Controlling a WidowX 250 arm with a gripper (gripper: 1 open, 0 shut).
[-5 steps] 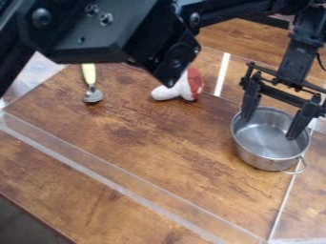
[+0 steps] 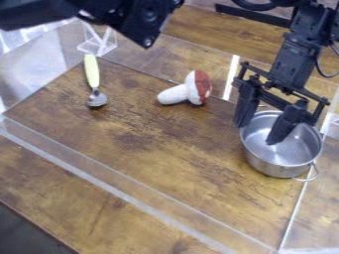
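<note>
My gripper [image 2: 265, 121] is at the right, over a steel pot [image 2: 276, 160], its black fingers angled down to the pot's opening; I see nothing held between them. A white toy mushroom with a red cap [image 2: 185, 90] lies on its side left of the pot. A scoop with a pale yellow handle [image 2: 91, 77] lies at the upper left of the wooden table [image 2: 133, 159]. Whether the fingertips touch the pot is unclear.
Clear plastic walls [image 2: 159, 213] border the work area. The middle and front left of the table are bare. The dark arm [image 2: 93, 12] crosses the top edge.
The dark arm has moved up out of much of the top left, uncovering more table. The gripper's fingers have shifted slightly and stay over the pot.
</note>
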